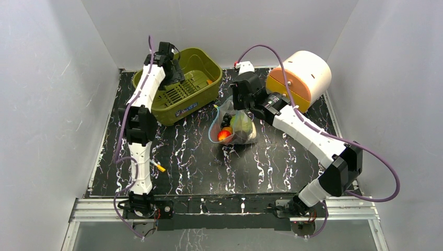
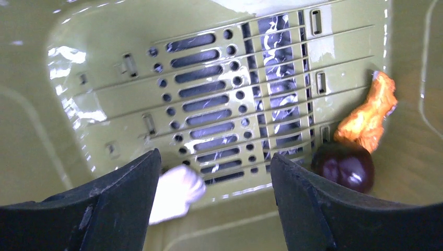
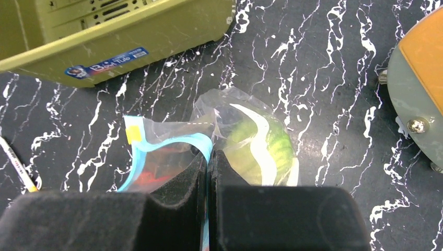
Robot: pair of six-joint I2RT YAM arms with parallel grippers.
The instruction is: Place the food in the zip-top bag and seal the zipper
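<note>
My right gripper is shut on the blue zipper rim of the clear bag (image 1: 232, 130), which holds a red-orange fruit (image 1: 224, 135), dark fruit and something green (image 3: 277, 146). My left gripper is open inside the green tub (image 1: 185, 107), above a white item (image 2: 175, 193), a dark purple round item (image 2: 342, 167) and an orange chicken-like piece (image 2: 365, 115); nothing is between its fingers.
An orange-and-cream rounded box (image 1: 305, 78) stands at the back right, right of the bag. A yellow-and-white marker (image 1: 159, 167) lies at the front left. The front middle of the table is clear.
</note>
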